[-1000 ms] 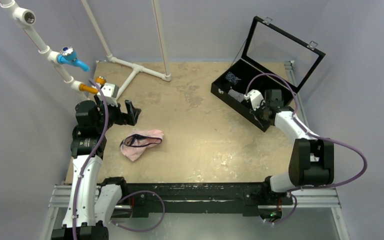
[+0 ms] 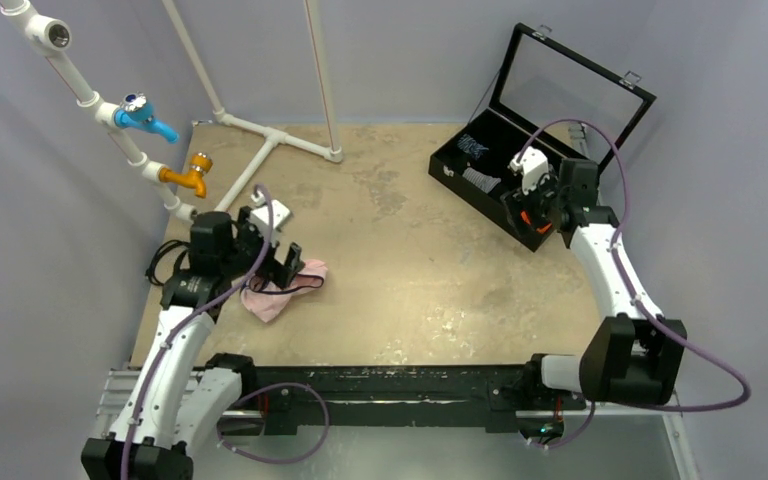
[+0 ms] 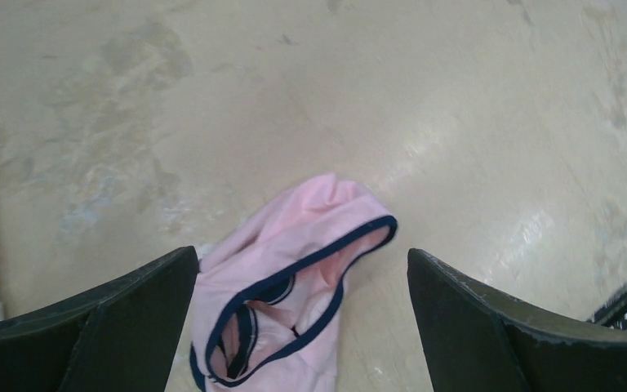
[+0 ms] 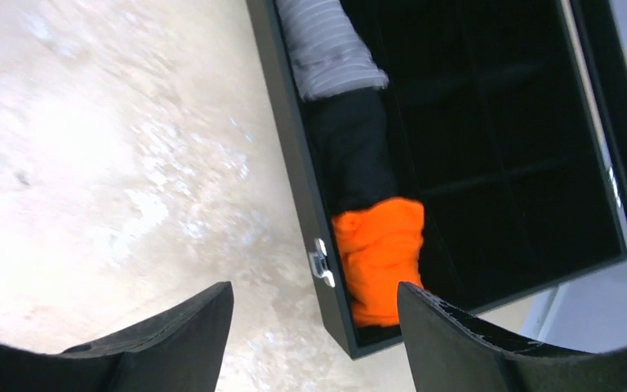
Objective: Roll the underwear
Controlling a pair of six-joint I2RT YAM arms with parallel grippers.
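Note:
Pink underwear with dark navy trim (image 2: 282,297) lies crumpled on the left of the table. My left gripper hangs open above it, nothing between its fingers. My right gripper is over the near end of the black lidded box (image 4: 290,163), its fingers apart and empty. In that box a grey folded cloth (image 4: 335,57), a black one (image 4: 351,147) and an orange one (image 4: 384,257) sit in a row beside empty compartments.
White pipes (image 2: 260,160) with blue (image 2: 143,121) and orange (image 2: 185,178) taps stand at the back left. The middle of the table (image 2: 400,260) is clear.
The left arm has moved right and toward the front, over the underwear. The right arm has pulled up and shifted slightly right. The box moved slightly back earlier.

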